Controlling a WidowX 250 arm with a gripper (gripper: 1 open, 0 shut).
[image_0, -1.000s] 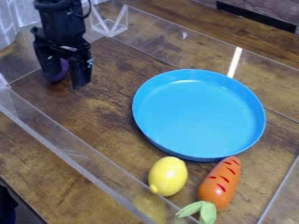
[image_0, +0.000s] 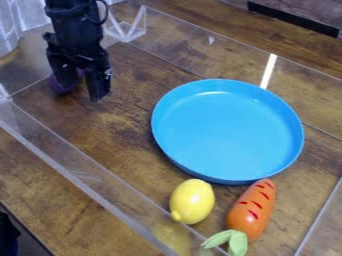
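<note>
My black gripper (image_0: 82, 86) hangs low at the upper left, open, over the wooden surface. A dark purple object (image_0: 59, 84) lies just behind and left of it, partly hidden by the gripper; whether they touch I cannot tell. A large blue plate (image_0: 227, 130) sits right of centre, well apart from the gripper.
A yellow lemon (image_0: 191, 201) and an orange toy carrot (image_0: 251, 212) with green leaves lie below the plate. Clear walls edge the wooden area (image_0: 94, 160), whose middle left is bare.
My gripper has shifted very slightly to the right. The plate, lemon and carrot have not moved.
</note>
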